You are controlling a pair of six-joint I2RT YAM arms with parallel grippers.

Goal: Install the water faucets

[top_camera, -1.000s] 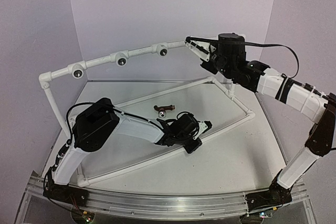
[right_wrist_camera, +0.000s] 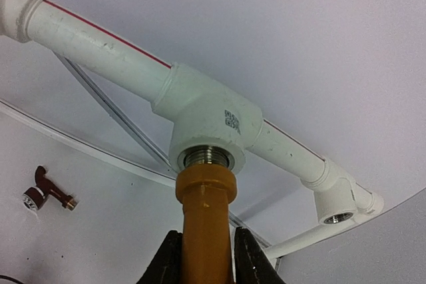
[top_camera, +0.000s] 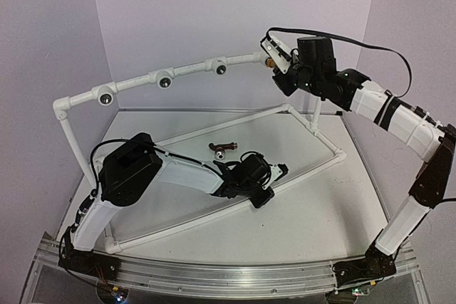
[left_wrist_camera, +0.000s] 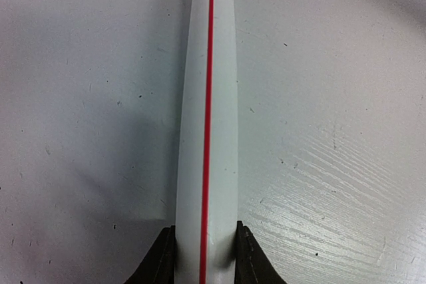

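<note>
In the right wrist view, my right gripper is shut on an orange-brown fitting [right_wrist_camera: 207, 214] with a collared end. That collar overlaps the lower edge of a threaded port [right_wrist_camera: 208, 155] in a white tee [right_wrist_camera: 212, 112]; metal threads still show, and I cannot tell whether the two touch. From the top, a bit of the fitting [top_camera: 270, 63] shows beside the upper pipe's right end. Low at the front, my left gripper is shut around a white pipe [left_wrist_camera: 223, 118] with a red stripe. A dark brown faucet [top_camera: 226, 147] lies loose on the board.
Further tees with open ports [top_camera: 164, 82] line the upper pipe [top_camera: 191, 69] to the left. The lower pipe frame [top_camera: 192, 223] runs around the board, and my left arm [top_camera: 189, 174] crosses its front-left part. Bare board [top_camera: 306, 215] lies at the front right.
My right gripper has turned about its wrist at the upper pipe; its cable has swung higher and the fitting's end has come into sight. The left arm and the loose faucet stay put.
</note>
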